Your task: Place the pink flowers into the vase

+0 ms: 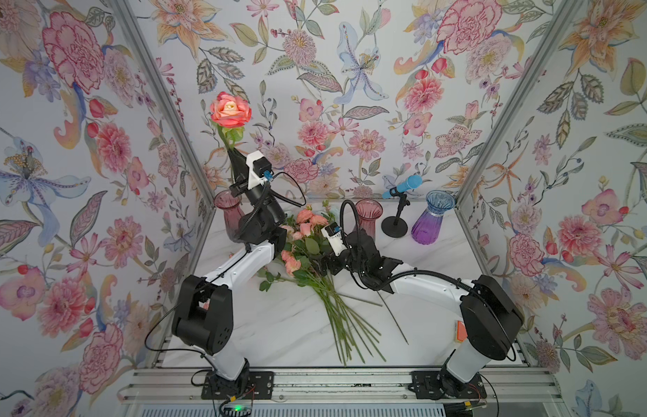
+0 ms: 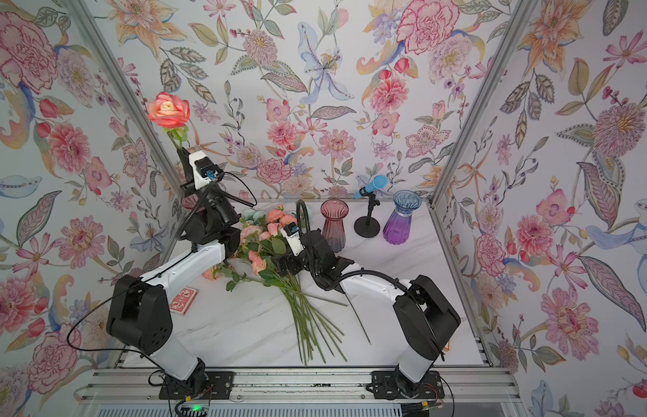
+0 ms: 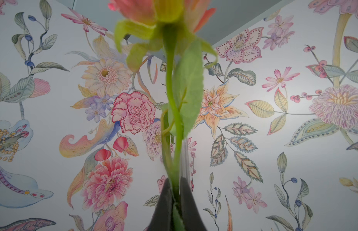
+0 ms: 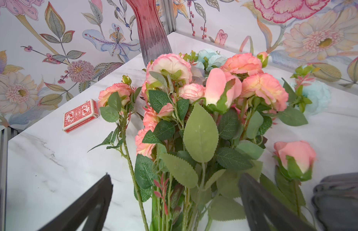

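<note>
A coral-pink rose [image 1: 231, 111] stands upright above my left gripper, which is shut on its thin green stem [image 3: 175, 127]. In the top left view, the left arm is over a pinkish vase [image 1: 228, 215] in the back left corner. The stem's lower end is hidden, so I cannot tell whether it is inside that vase. A bunch of pink flowers [image 4: 221, 90] lies on the table with its long stems [image 1: 340, 316] pointing to the front. My right gripper is open at this bunch, with leaves and stems showing between its fingers.
Behind the right gripper stands a second pinkish vase [image 1: 368, 215]. Farther right are a black stand [image 1: 394, 226] with a blue top and a blue-purple vase [image 1: 432, 219]. A red card box [image 2: 183, 300] lies at left. The front left table is clear.
</note>
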